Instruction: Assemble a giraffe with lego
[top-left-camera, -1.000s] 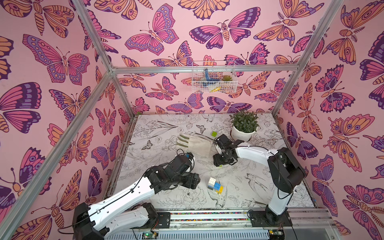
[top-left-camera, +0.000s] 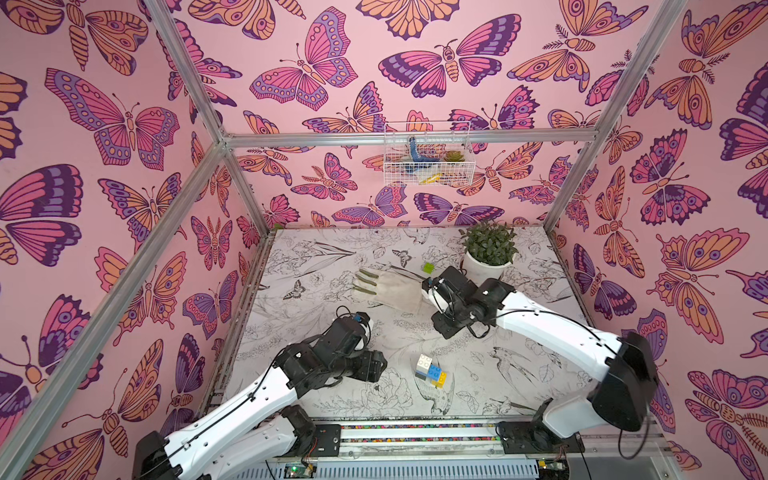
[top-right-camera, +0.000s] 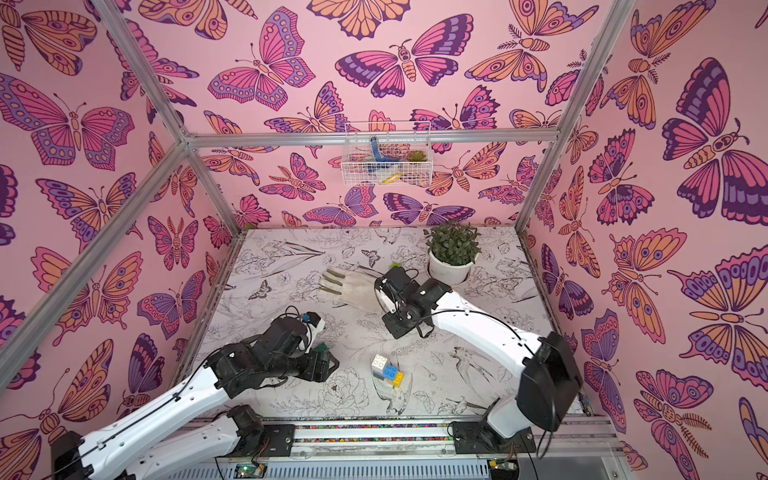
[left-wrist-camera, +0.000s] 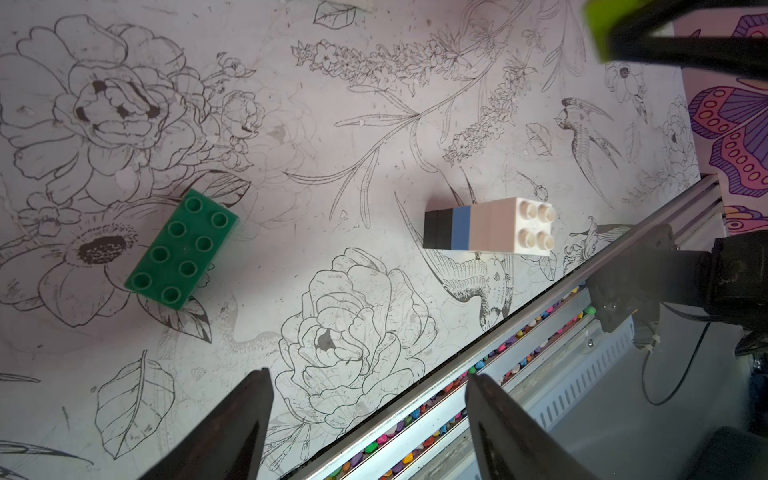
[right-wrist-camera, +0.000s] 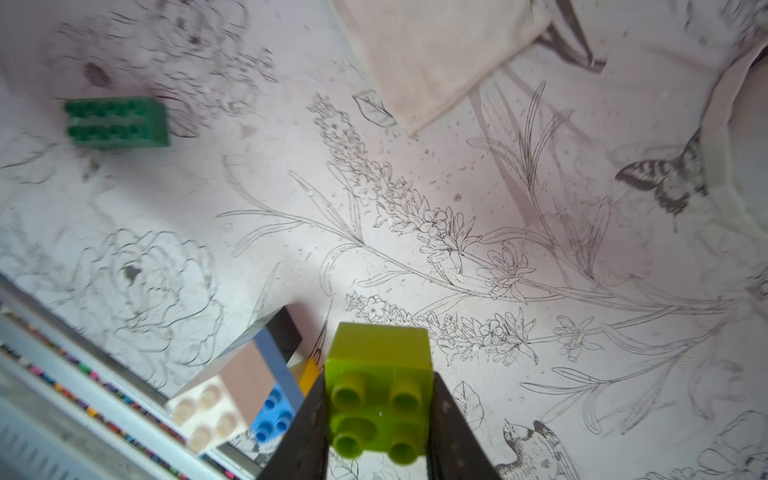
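A lime green brick is clamped between the fingertips of my right gripper, held above the table with its studs toward the wrist camera. My left gripper hangs over the front left area, fingers apart and nothing between them. Ahead of it in the left wrist view a dark green brick lies studs up. The joined stack of black, blue, white and yellow bricks rests near the front centre, right of the left gripper and apart from both grippers.
Another lime green piece lies at the back, near the white plant pot. A pale cloth glove with green-tipped fingers lies behind the right gripper. The metal rail bounds the front; table at far left is clear.
My right arm has reached up and its elbow swung out to the right, the gripper rising clearly and moving toward the front. The left gripper has shifted a little to the left. The stack has stayed put.
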